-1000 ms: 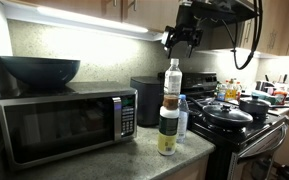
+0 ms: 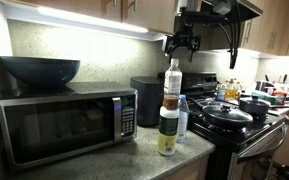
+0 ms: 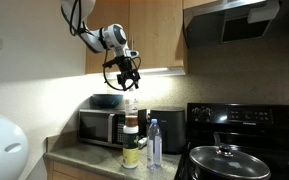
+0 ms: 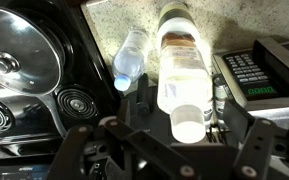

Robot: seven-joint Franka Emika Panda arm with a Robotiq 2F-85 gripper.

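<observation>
A clear bottle with a white cap (image 2: 174, 74) stands upright on top of a white and yellow container with a brown top (image 2: 168, 132) on the counter. My gripper (image 2: 181, 45) hangs above this stack, apart from the bottle, its fingers open and empty. From the wrist view, the bottle's white cap (image 4: 187, 125) appears between the spread fingers, nearest the camera, with the container (image 4: 174, 14) partly hidden beneath. Beside the stack is a second clear bottle with a blue cap (image 3: 153, 142), standing on the counter.
A microwave (image 2: 69, 127) with a dark bowl (image 2: 41, 71) on it occupies the left. Behind the stack stands a black appliance (image 2: 146, 101). On the stove to the right is a lidded pan (image 2: 227, 114). Cabinets (image 3: 156, 38) overhang the counter close to the arm.
Compared with about a second ago, my gripper has shifted slightly above the stack. The bottles and the container have stayed where they were.
</observation>
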